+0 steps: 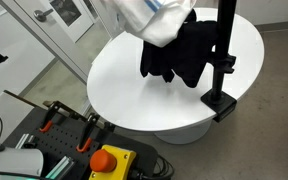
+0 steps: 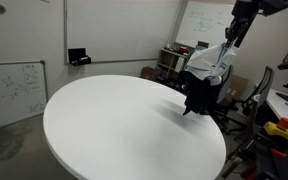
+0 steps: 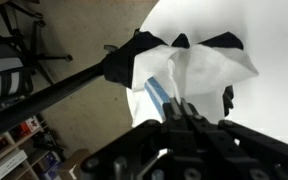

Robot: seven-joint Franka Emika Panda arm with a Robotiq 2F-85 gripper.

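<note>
A white cloth with blue stripes [image 1: 162, 26] hangs above the round table, its upper part cut off by the frame. In the wrist view the white cloth [image 3: 199, 72] gathers up to the fingertips of my gripper, which is shut on it. Exterior view 2 shows the cloth [image 2: 210, 62] hanging from the raised arm. Beneath it a black cloth [image 1: 182, 52] hangs over the table, partly covered from above. The two cloths touch.
The white round table [image 1: 124, 88] is bare on its near side. A black upright post [image 1: 224, 60] stands at its edge, close to the cloths. A red button on a yellow box [image 1: 105, 162] sits in the foreground.
</note>
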